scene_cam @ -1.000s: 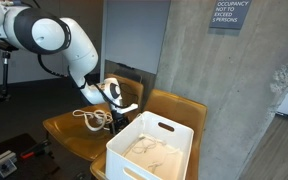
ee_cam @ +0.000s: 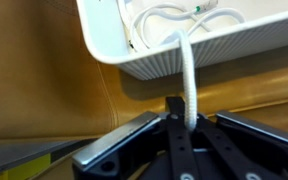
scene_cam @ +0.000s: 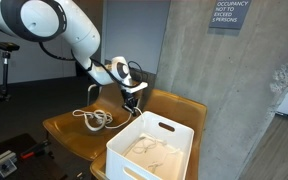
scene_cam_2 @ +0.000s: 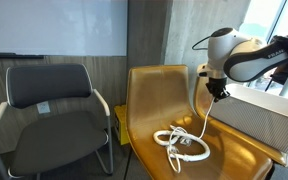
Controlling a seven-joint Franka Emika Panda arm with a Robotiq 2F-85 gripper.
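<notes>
My gripper is shut on a white cable (ee_cam: pixel 189 78), whose held end sticks up past the fingertips in the wrist view. In exterior view 2 the cable trails from the gripper (scene_cam_2: pixel 217 97) down to a loose coil (scene_cam_2: pixel 200 152) on the brown chair seat (scene_cam_2: pixel 149 128). Exterior view 1 has the gripper (scene_cam: pixel 134 104) above the seat, close to the back left corner of a white bin (scene_cam: pixel 171 124). Thin white cables (ee_cam: pixel 156 14) lie inside that bin. The gripper is outside the bin's wall.
Brown chair backs (scene_cam: pixel 176 106) rise behind the bin. A dark office chair (scene_cam_2: pixel 57 108) stands apart at the left of exterior view 2. A concrete wall (scene_cam: pixel 224 75) is behind the chairs. The bin's top is open.
The gripper has risen from low over the seat and moved right, towards the bin. A length of cable has been lifted with it; the rest of the coil stays on the seat.
</notes>
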